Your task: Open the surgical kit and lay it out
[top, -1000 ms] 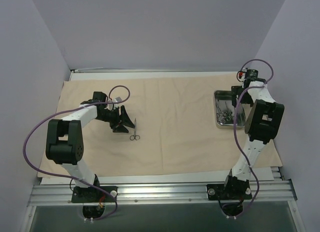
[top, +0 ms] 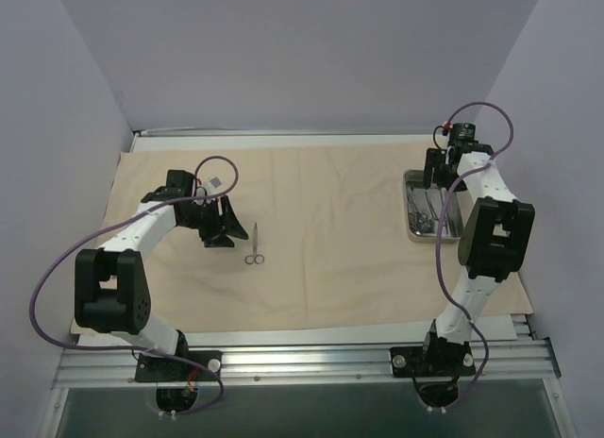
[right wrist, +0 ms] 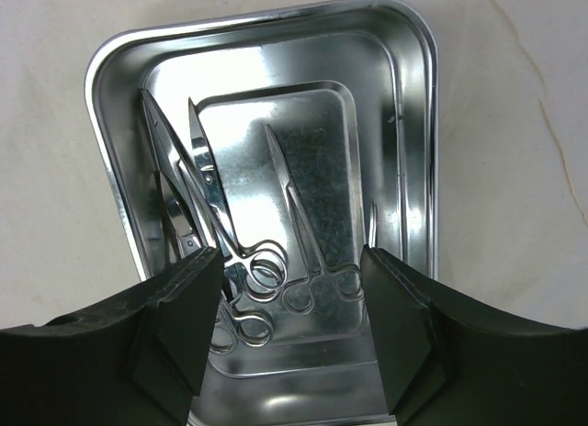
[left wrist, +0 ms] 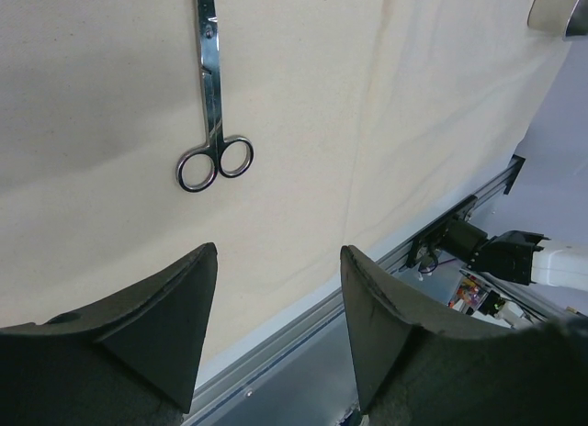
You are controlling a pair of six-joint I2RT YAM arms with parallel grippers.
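Observation:
A metal tray [top: 410, 232] at the right holds several steel instruments. In the right wrist view, scissors or clamps with ring handles [right wrist: 262, 268] bunch along the tray's left side, a slim clamp [right wrist: 296, 196] lies near the middle, and a thin instrument [right wrist: 372, 226] rests by the right finger. My right gripper is over the tray with its fingers apart, nothing visibly held. One pair of scissors [left wrist: 212, 105] lies closed on the cloth at the left. Near it, my left gripper stands open and empty, with the scissors beyond its fingertips.
The beige cloth [top: 354, 259] is bare between the scissors and the tray. In the left wrist view, the tray's edge [left wrist: 559, 8] shows at the upper right. Grey walls close in on both sides of the table.
My right gripper is over the tray, now slightly left of where it was a second ago. The left arm has shifted slightly left. The scissors stayed put.

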